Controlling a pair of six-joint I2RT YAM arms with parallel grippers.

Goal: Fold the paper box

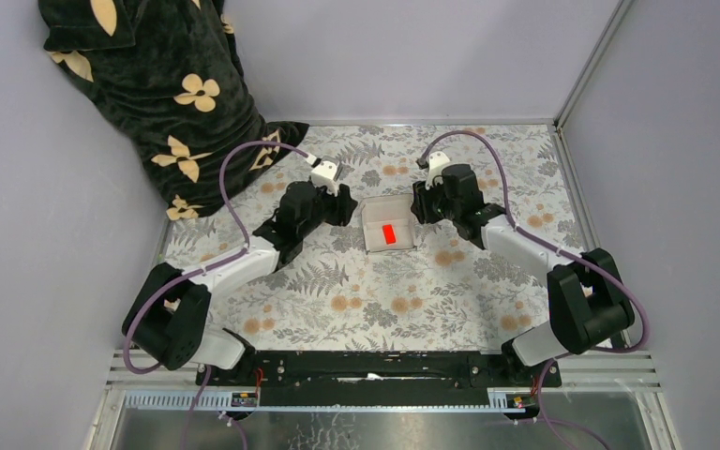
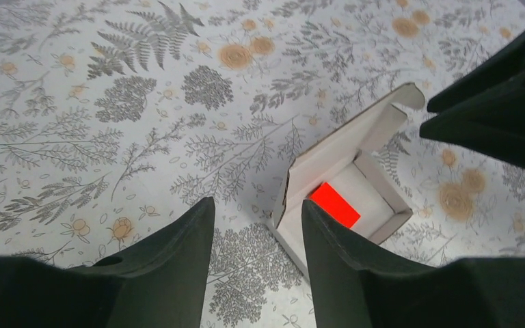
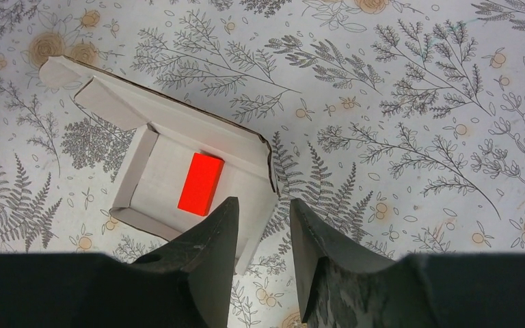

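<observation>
The white cardboard box (image 1: 377,211) lies open in mid-table, its tall flap with bent end tabs raised at the back, low walls elsewhere and a red block (image 1: 389,234) inside. My left gripper is open above and beside the box's left; in the top view it sits just left of the box. My right gripper is open at the box's right, over the end of the tall flap in its wrist view, with nothing between its fingers.
A dark floral cloth (image 1: 178,103) is heaped at the back left. The patterned table (image 1: 384,309) is clear in front of the box and to both sides beyond the arms. Walls border the table at the back and sides.
</observation>
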